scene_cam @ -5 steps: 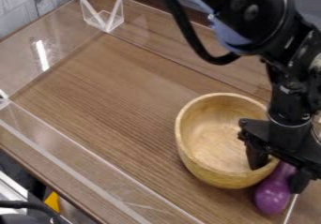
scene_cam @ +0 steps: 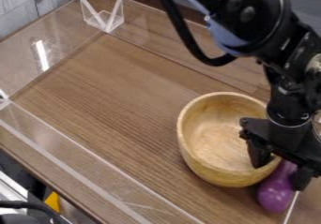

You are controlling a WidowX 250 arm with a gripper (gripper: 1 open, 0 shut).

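Note:
My black gripper [scene_cam: 279, 158] is low at the right, over the right rim of a tan wooden bowl [scene_cam: 207, 139]. A purple object [scene_cam: 276, 194], perhaps a toy eggplant, lies just outside the bowl at its lower right, under the fingers, with its upper part partly hidden by them. Whether the fingers are closed on it is unclear.
The wooden table [scene_cam: 100, 97] is clear to the left and behind the bowl. Clear plastic brackets stand at its far left edges, and dark cables show at the lower left corner.

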